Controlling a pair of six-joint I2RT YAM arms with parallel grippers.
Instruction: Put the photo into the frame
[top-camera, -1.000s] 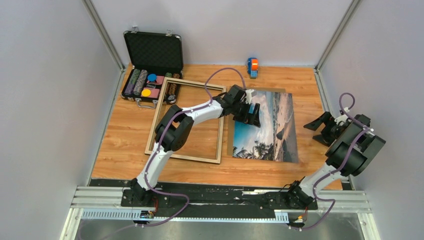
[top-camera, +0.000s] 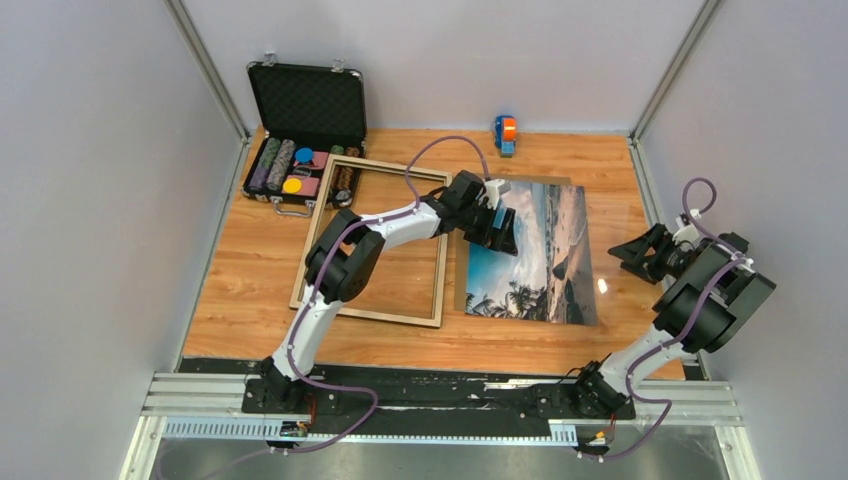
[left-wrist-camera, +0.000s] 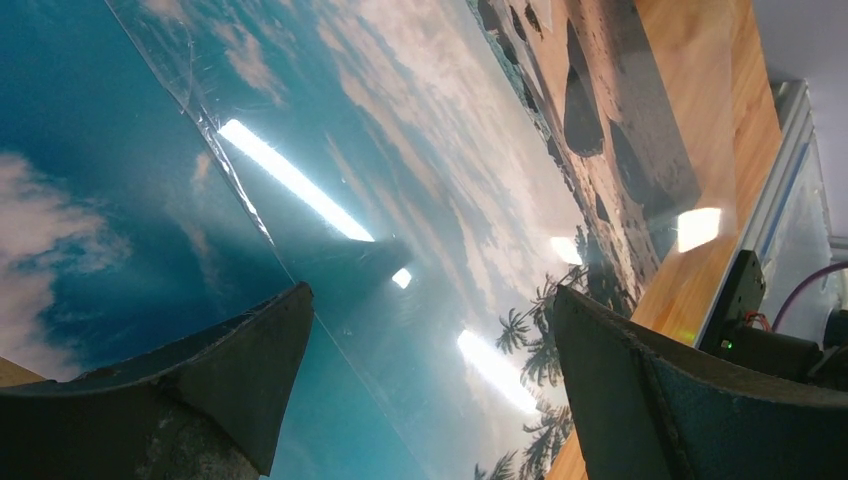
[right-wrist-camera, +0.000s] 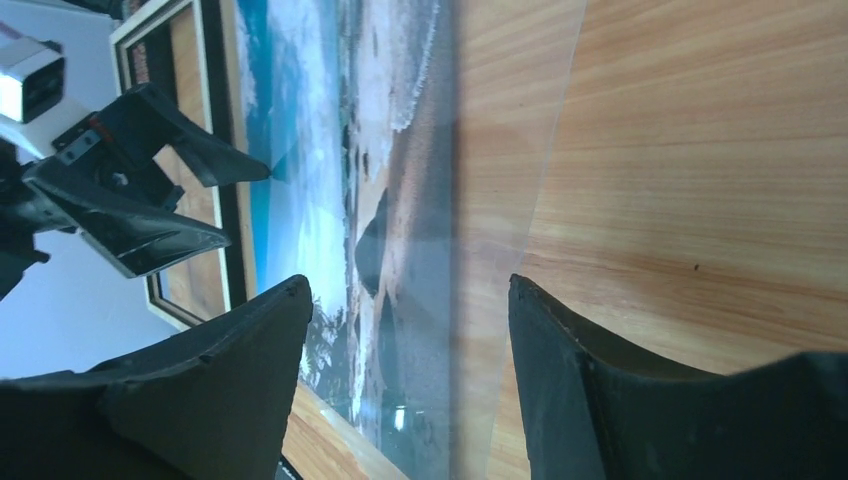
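The beach photo lies flat on the table over a brown backing board. A clear sheet overlaps the photo and reaches past its right edge. Left of them is the empty wooden frame, partly covered by the left arm. Over the photo's left part, my left gripper is open; between its fingers the clear sheet's left edge shows, lying over the photo. Beyond the photo's right side, my right gripper has its fingers apart, nothing held, with the sheet's edge in view between them.
An open black case with poker chips stands at the back left, touching or very near the frame's corner. A blue and orange toy sits at the back edge. Bare table shows right of the photo.
The right gripper's fingers have come closer together and the arm has shifted slightly. My left gripper has barely moved; photo and frame lie where they were.
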